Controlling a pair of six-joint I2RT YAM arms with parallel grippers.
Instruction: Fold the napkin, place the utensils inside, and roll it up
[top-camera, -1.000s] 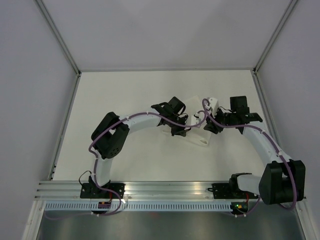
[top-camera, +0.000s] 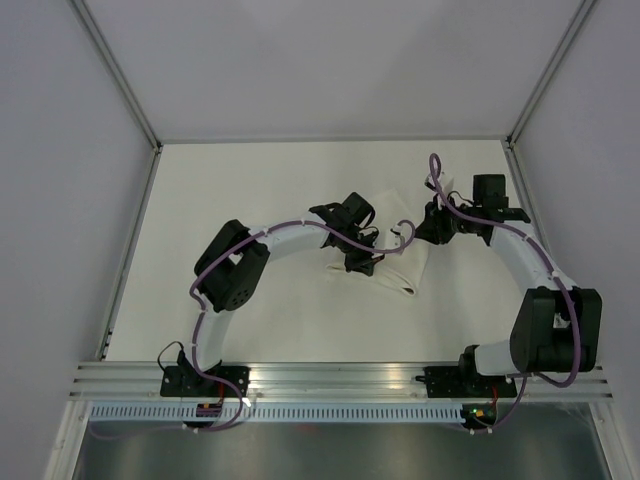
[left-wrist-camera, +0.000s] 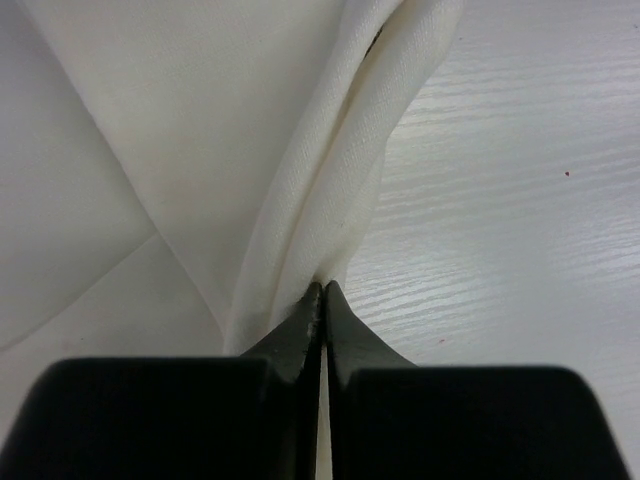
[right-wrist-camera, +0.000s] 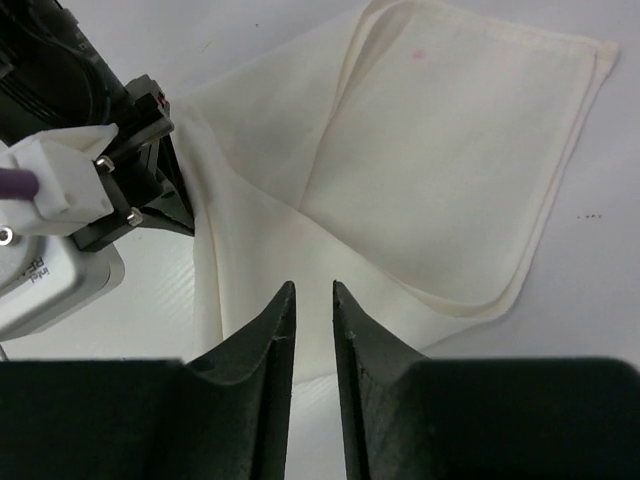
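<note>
A cream napkin (top-camera: 405, 270) lies folded on the white table, under both grippers. In the left wrist view the left gripper is shut, its tips against a raised, rounded fold of the napkin (left-wrist-camera: 290, 215); whether a thin layer is pinched cannot be told. Inside the top of that fold shows a small dark slit. The right gripper stands part open above the napkin (right-wrist-camera: 290, 250), only cloth and table visible below the gap between its fingertips. The left gripper touches the napkin's left side there. No utensils can be made out.
Bare table (top-camera: 210, 185) extends left and behind. The right arm (top-camera: 530, 265) reaches in from the right, the left arm (top-camera: 230, 270) from the left; the two grippers are close together. A metal rail (top-camera: 335, 380) runs along the table's front.
My left arm has shifted slightly right.
</note>
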